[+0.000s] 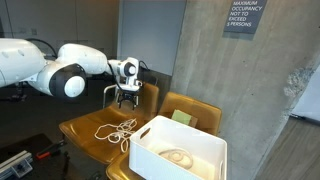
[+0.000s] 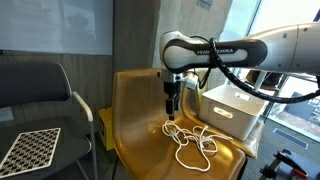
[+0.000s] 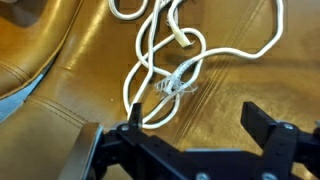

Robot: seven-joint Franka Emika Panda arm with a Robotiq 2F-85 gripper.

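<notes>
A loose white rope (image 1: 118, 132) lies in loops on the brown leather seat (image 1: 85, 130). The wrist view shows the rope (image 3: 140, 75) close up, with a frayed, knotted part and a bit of tan tape on it. Above the seat hangs my gripper (image 1: 127, 101), pointing down and apart from the rope. Its dark fingers (image 3: 262, 125) stand wide apart in the wrist view, with nothing held between them. From the other side, the rope (image 2: 190, 140) lies below and slightly right of the gripper (image 2: 171, 108).
To the right of the rope in exterior view 1 stands an open white box (image 1: 160, 155) with a coil of pale rope (image 1: 178, 157) inside. A green item (image 1: 184, 118) rests behind it. The brown seat back (image 2: 135, 100) rises beside the gripper; a black chair (image 2: 45, 110) stands apart.
</notes>
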